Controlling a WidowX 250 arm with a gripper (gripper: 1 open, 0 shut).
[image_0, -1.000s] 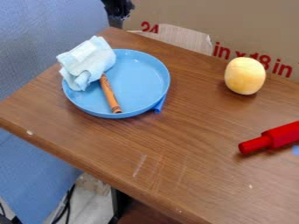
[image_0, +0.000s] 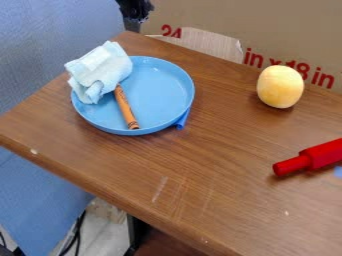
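My gripper is a dark shape at the top edge, above and behind the blue plate; it is too small and cut off to tell its state. On the plate lie a crumpled pale cloth at the left and an orange-brown stick beside it. A round pale yellow object stands at the back right. A red rolling pin lies at the right edge.
The wooden table is bare in the middle and front. Its left edge runs diagonally, with blue fabric beyond. A cardboard box backs the table, and a small blue item shows by the plate.
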